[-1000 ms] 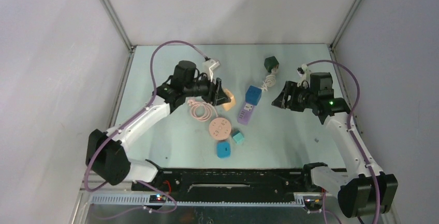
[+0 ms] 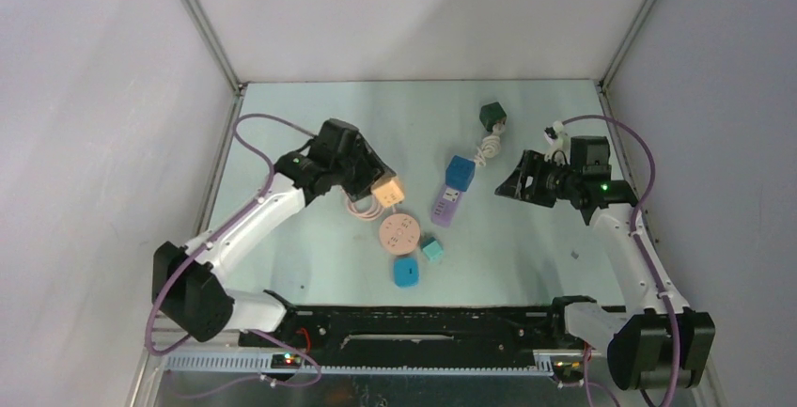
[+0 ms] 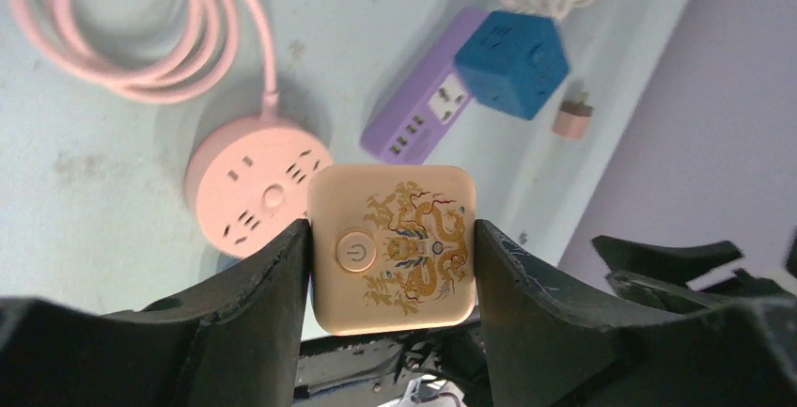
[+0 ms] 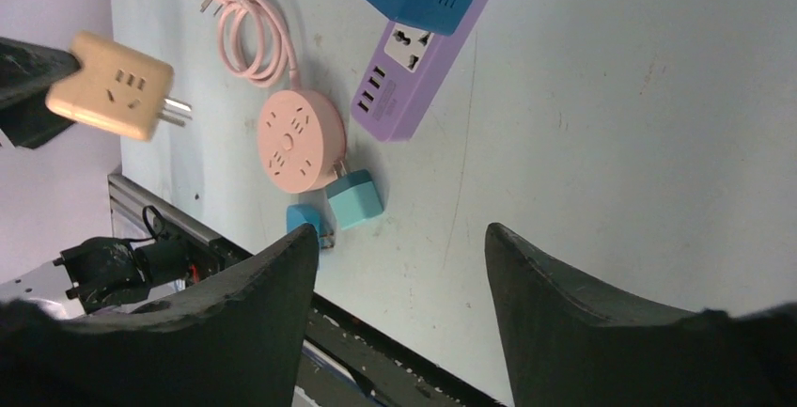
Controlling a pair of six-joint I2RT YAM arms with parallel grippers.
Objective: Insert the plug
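My left gripper is shut on a peach plug adapter with a dragon print, held in the air near the round pink socket (image 2: 399,234); its metal prongs point toward the table's middle in the right wrist view. The socket lies on the table with its coiled pink cord (image 3: 132,87) behind it. A purple power strip (image 4: 385,111) with a blue cube adapter (image 2: 460,173) on it lies to the right. My right gripper stands open at the right, above bare table, nothing between its fingers.
A teal cube plug (image 4: 355,202) and a flat blue plug (image 2: 406,272) lie beside and in front of the socket. A dark green cube (image 2: 492,116) with a coiled white cord stands at the back. The table's front right is clear.
The left arm has shifted left and turned, carrying the peach adapter toward a place just behind the round socket. The right arm has moved only slightly.
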